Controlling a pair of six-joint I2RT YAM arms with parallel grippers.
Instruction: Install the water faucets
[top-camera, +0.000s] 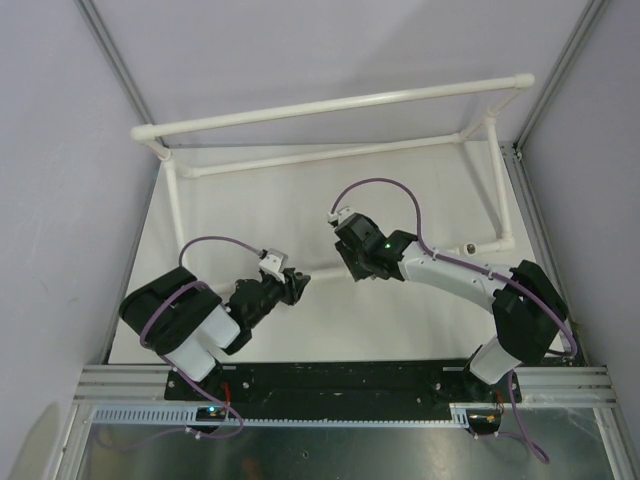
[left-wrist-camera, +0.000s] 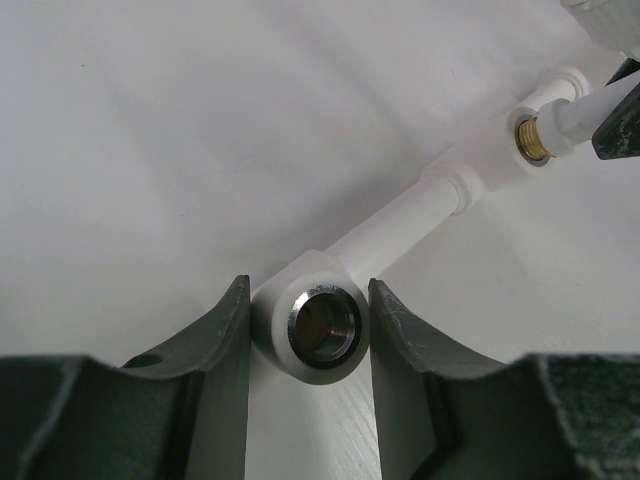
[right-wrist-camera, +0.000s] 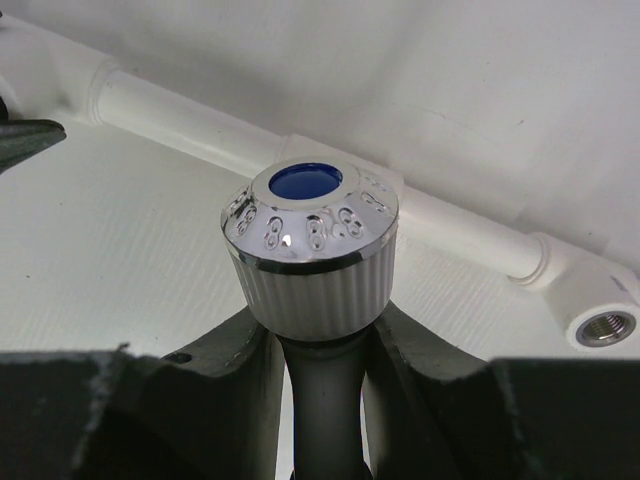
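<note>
In the left wrist view my left gripper is closed around a white pipe fitting (left-wrist-camera: 275, 305) with an empty threaded socket. Further along that pipe, a white-bodied part with brass threads (left-wrist-camera: 533, 139) sits at another socket, partly cut off at the upper right. In the right wrist view my right gripper grips a chrome faucet (right-wrist-camera: 315, 280) with a blue-capped ribbed handle, held over the horizontal pipe. In the top view both grippers are at the front pipe, the right one (top-camera: 355, 255) right of centre, the left one (top-camera: 292, 285) left of it.
A white PVC frame (top-camera: 330, 102) spans the workspace between pale side walls. Another threaded socket (right-wrist-camera: 606, 328) is at the lower right of the right wrist view. The white back board above the front pipe is clear.
</note>
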